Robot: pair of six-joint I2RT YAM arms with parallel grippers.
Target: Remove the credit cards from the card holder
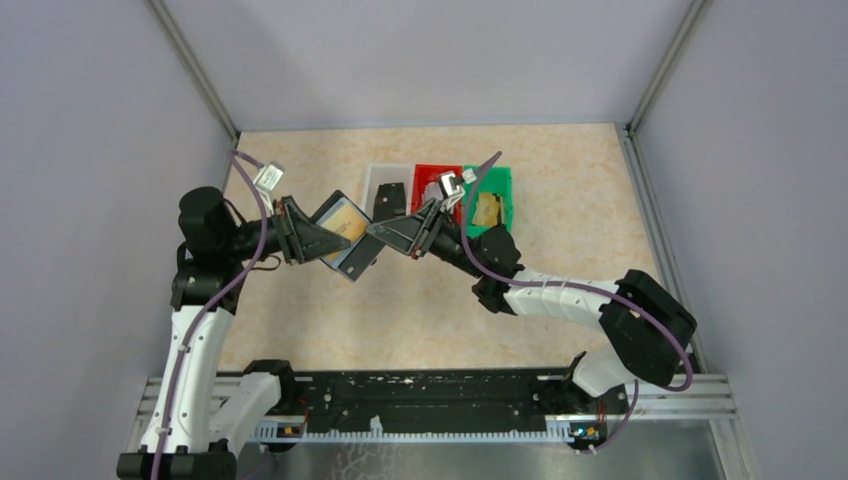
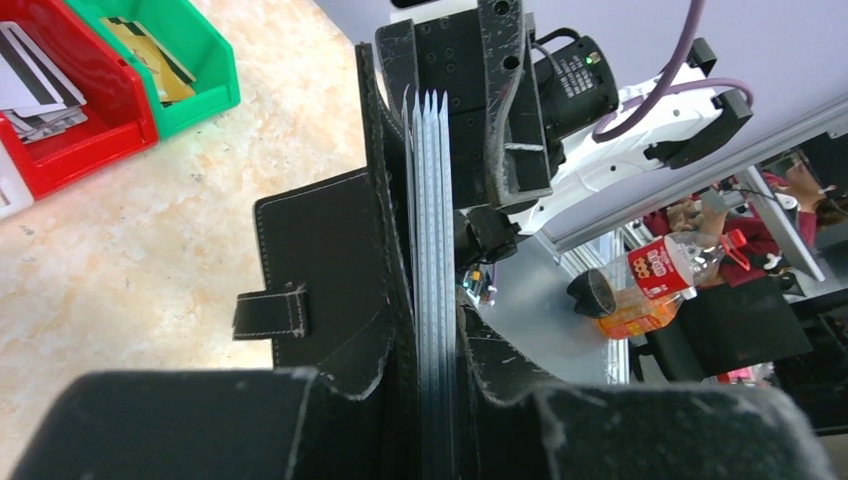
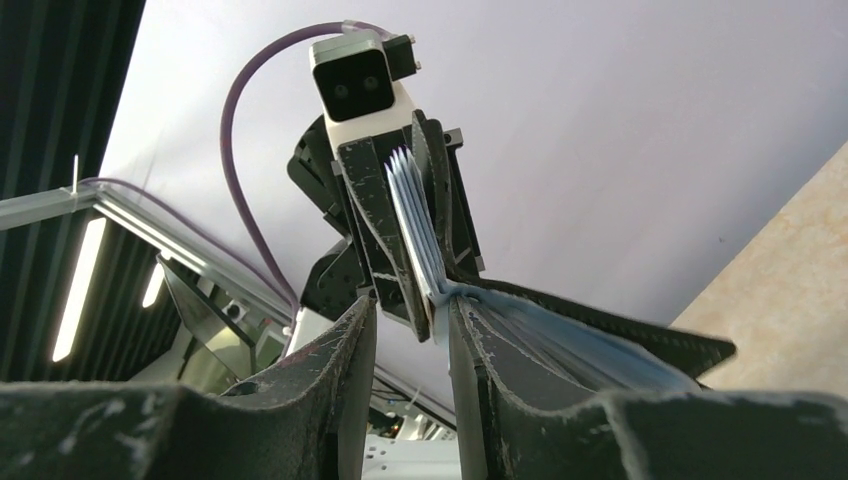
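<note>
A black card holder [image 1: 360, 258] is held open in the air between the two grippers, its cover with strap [image 2: 310, 230] hanging out and a stack of clear sleeves [image 2: 432, 250] seen edge-on. A yellow card [image 1: 346, 222] shows in the top view. My left gripper [image 1: 330, 243] is shut on the card holder. My right gripper [image 1: 378, 230] is at the holder's right side; in the right wrist view its fingers are a little apart at the sleeves, and whether they grip any cannot be told.
A white tray [image 1: 375, 176] with black items, a red tray [image 1: 436, 170] with cards and a green tray [image 1: 503, 185] with yellow cards stand behind the grippers. The front and sides of the table are clear.
</note>
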